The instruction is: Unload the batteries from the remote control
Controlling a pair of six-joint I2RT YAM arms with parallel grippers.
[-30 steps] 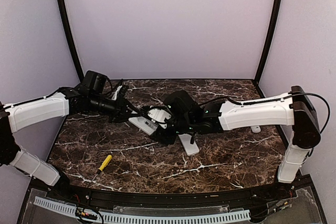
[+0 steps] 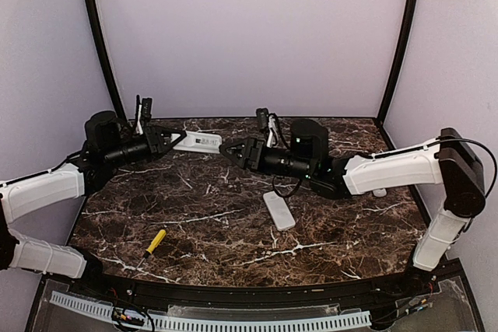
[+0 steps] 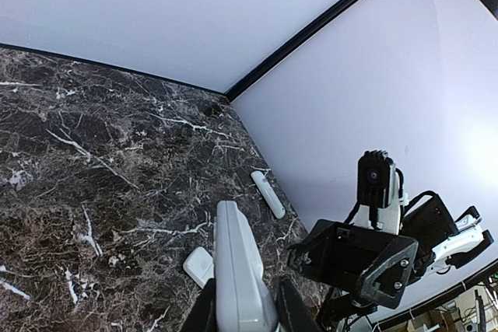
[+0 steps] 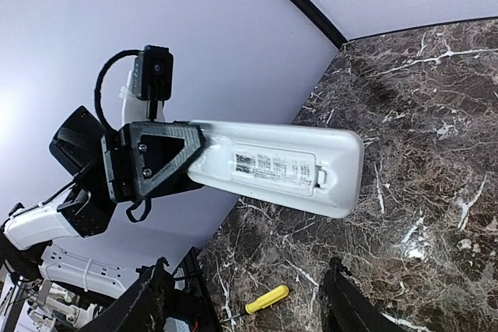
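Observation:
In the top view, my left gripper [image 2: 170, 138] is shut on one end of the white remote control [image 2: 199, 142], held level above the table. The right wrist view shows the remote's face with a printed rectangular panel [image 4: 272, 169], latched at its end; no battery is visible. My right gripper [image 2: 233, 152] is just right of the remote's free end, its fingers apart with nothing seen between them [image 4: 342, 301]. In the left wrist view the remote [image 3: 237, 262] points away from the camera.
A white flat piece [image 2: 278, 210] lies centre-right on the marble table [image 2: 210, 215]. A yellow screwdriver [image 2: 154, 244] lies front left. A small white object [image 2: 379, 192] is at the right, partly behind the right arm. Walls border the back and sides.
Both grippers have moved apart and up since a second ago, when the right was over the remote's end. The left gripper has carried the remote left and raised it more level.

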